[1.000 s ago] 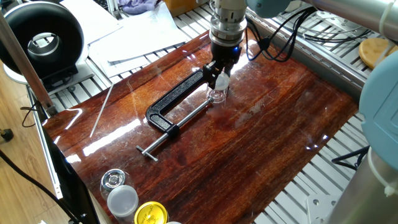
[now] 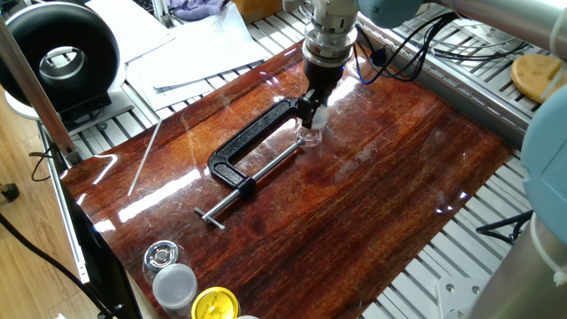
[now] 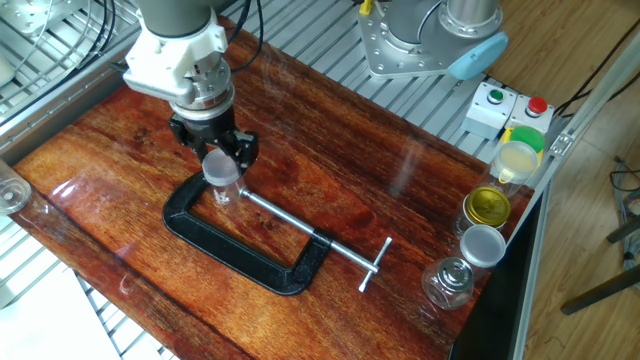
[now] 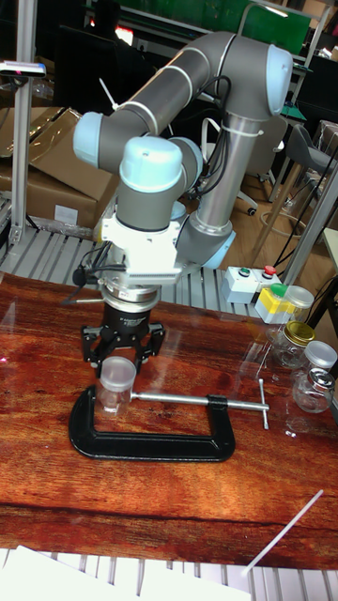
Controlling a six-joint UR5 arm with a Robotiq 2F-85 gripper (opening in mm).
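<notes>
A black C-clamp [image 3: 240, 262] with a steel screw [image 3: 285, 215] and cross handle lies flat on the glossy wooden board. Within its open side, by the screw's tip, a small clear jar [image 4: 116, 399] with a frosted lid [image 4: 118, 374] stands upright. My gripper [image 4: 122, 361] points down at that jar, its fingers [image 4: 90, 346] spread apart on either side of the lid and slightly behind it. No firm contact with the jar shows. From exterior view 1, the gripper [image 2: 317, 108] partly covers the lid and the clamp's end.
Several lidded jars cluster at the board's edge, among them a gold-lidded one [image 3: 488, 207] and a white-lidded one [image 3: 482, 246]. Control buttons [image 3: 508, 108] sit near that corner. A thin white stick [image 2: 144, 158] lies at the other side. Much of the board is bare.
In exterior view 1, my gripper has shifted slightly to the right, and its fingers look turned a little. The clamp and the jars at the edge stay where they were.
</notes>
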